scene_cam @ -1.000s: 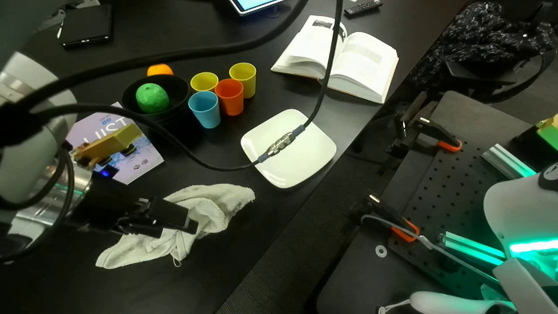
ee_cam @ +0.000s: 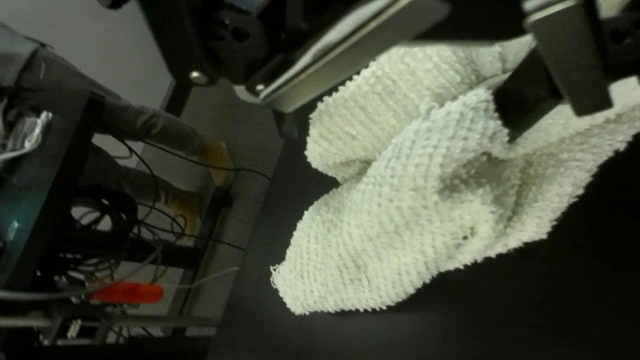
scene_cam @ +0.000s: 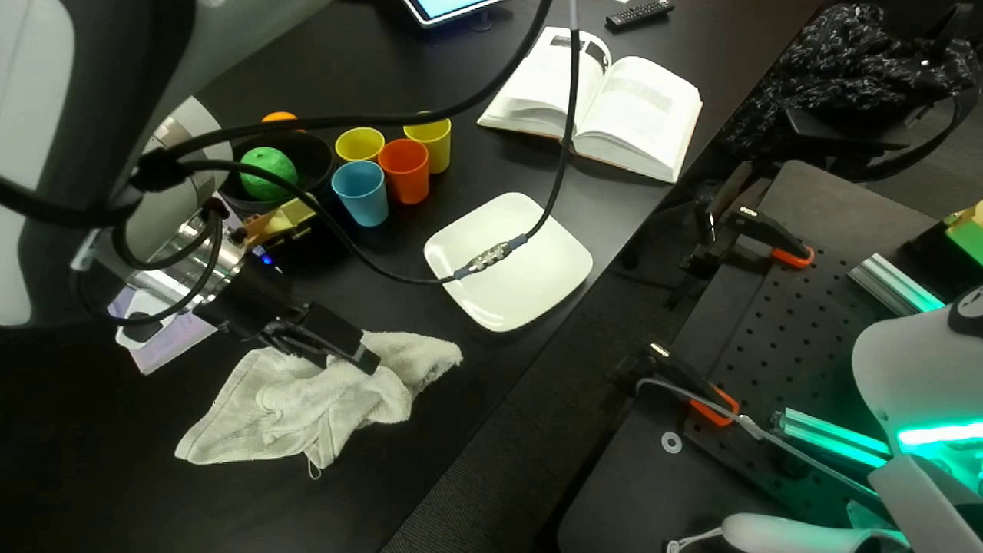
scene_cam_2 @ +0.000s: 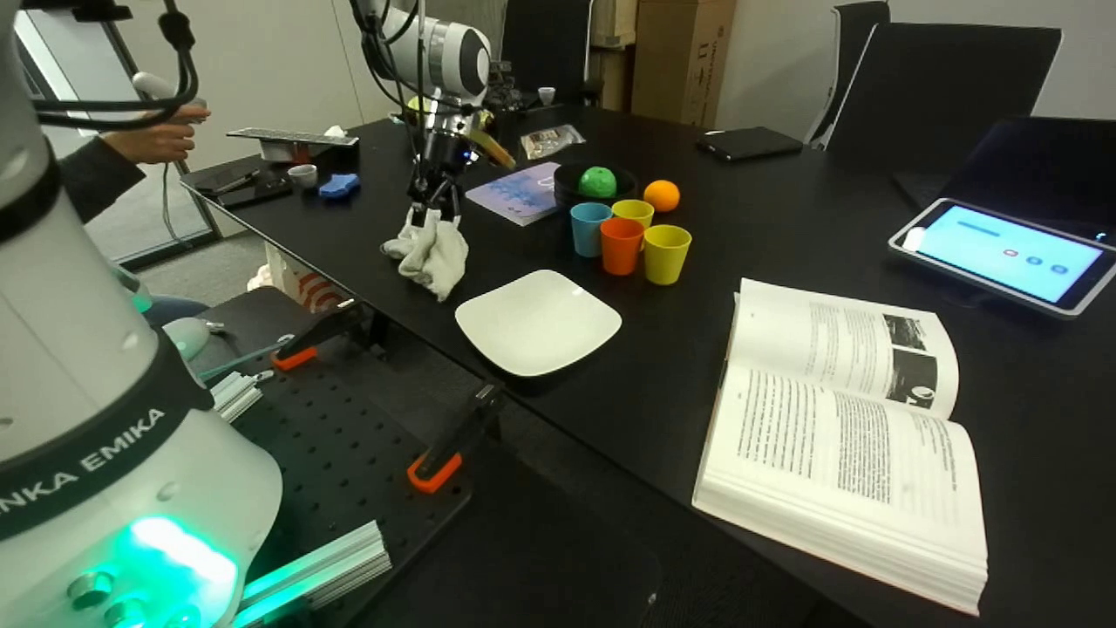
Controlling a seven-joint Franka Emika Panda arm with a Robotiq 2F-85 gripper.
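A crumpled off-white cloth (scene_cam: 249, 419) lies on the black table, with folds bunched up around its middle. My gripper (scene_cam: 357, 361) is down at this bunched part, pointing at the cloth from the upper left. In exterior view 2 its two fingertips stand apart at the top of the cloth (scene_cam_2: 437, 263). The wrist view shows the fingers (ee_cam: 570, 63) spread wide, with folds of the cloth (ee_cam: 378, 240) below and between them. The tip of one finger presses at or into a fold, so its contact is partly hidden.
A white square plate (scene_cam: 544, 286) sits right of the cloth. Beyond are a blue cup (scene_cam: 361, 195), an orange cup (scene_cam: 406, 172), two yellow cups, a black bowl with a green ball (scene_cam: 267, 175), and an open book (scene_cam: 640, 110). A cable hangs over the plate. The table's edge is near.
My gripper has moved up and right in exterior view 1, across the cloth's folds. The cloth has shifted slightly and its folds have a different shape. The arm now hides most of the purple booklet.
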